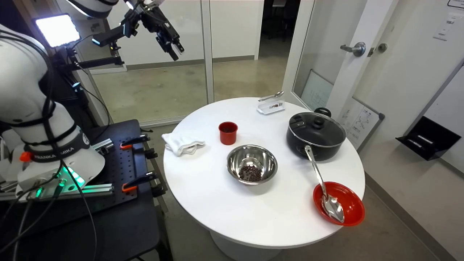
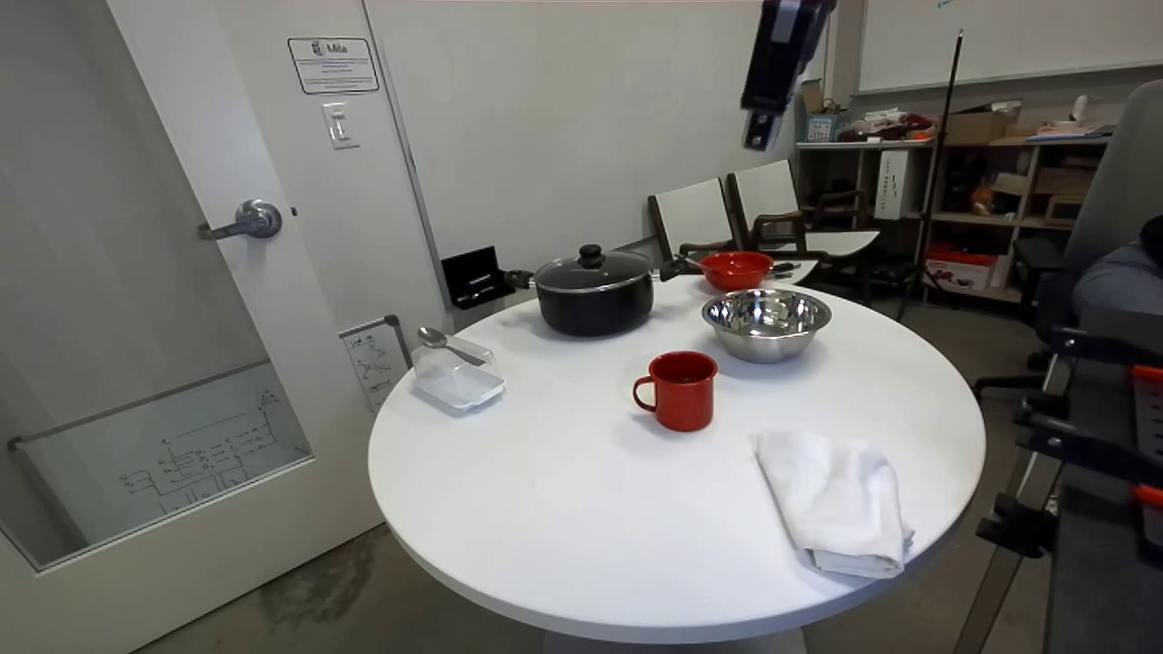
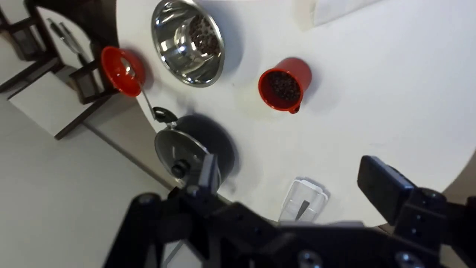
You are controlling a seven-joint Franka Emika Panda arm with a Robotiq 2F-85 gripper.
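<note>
My gripper (image 1: 177,53) hangs high above the floor beyond the table's far left side, well clear of every object. In the wrist view its two fingers stand wide apart, open, with nothing held between them. A red mug (image 3: 285,85) holding dark beans stands upright on the white table. Beside it, a steel bowl (image 1: 252,165) has a small heap of the same dark beans at its bottom. A folded white cloth (image 2: 834,501) lies near the table edge on the robot's side.
A black lidded pot (image 1: 316,135) stands at the right. Close by, a red bowl (image 1: 349,204) holds a large spoon (image 1: 332,208) at the table's edge. A clear container (image 2: 460,381) with a small spoon (image 2: 449,345) sits at another edge. Open tabletop (image 2: 578,490) surrounds the mug.
</note>
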